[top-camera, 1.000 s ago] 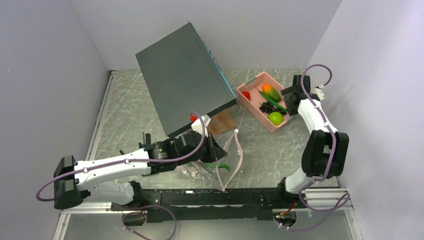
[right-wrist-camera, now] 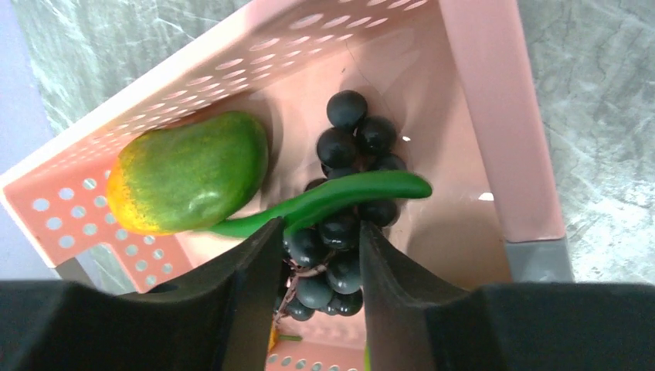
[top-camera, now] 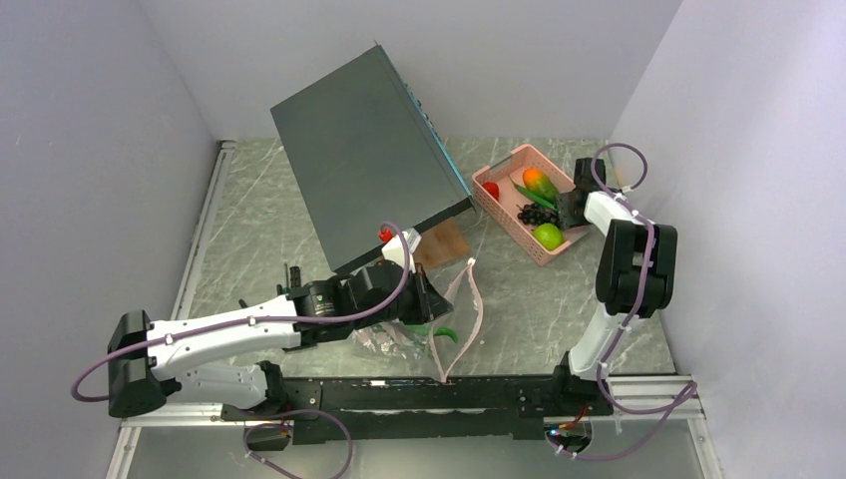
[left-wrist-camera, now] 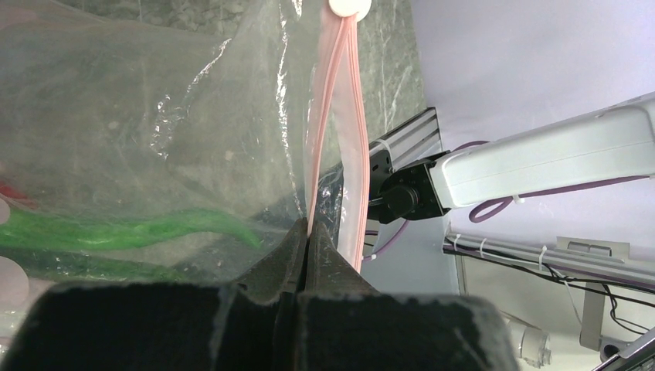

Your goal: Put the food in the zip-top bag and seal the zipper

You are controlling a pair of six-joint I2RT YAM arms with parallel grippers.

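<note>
My left gripper is shut at the pink zipper edge (left-wrist-camera: 357, 131) of the clear bag (left-wrist-camera: 154, 85), which holds a green vegetable (left-wrist-camera: 116, 232). My right gripper is part open over the pink basket (right-wrist-camera: 500, 116), low above a long green pepper (right-wrist-camera: 363, 185) and black grapes (right-wrist-camera: 346, 108); whether its fingertips touch them is unclear. A mango (right-wrist-camera: 185, 170) lies beside the pepper. A red fruit (top-camera: 490, 190) and a green fruit (top-camera: 547, 237) are also in the basket.
A dark appliance (top-camera: 369, 150) stands at the back left, near a wooden board (top-camera: 444, 242). Walls close in the right side. Counter between bag and basket is clear.
My right arm has moved left and inward, bringing its gripper further over the basket. My left arm and the bag are unchanged.
</note>
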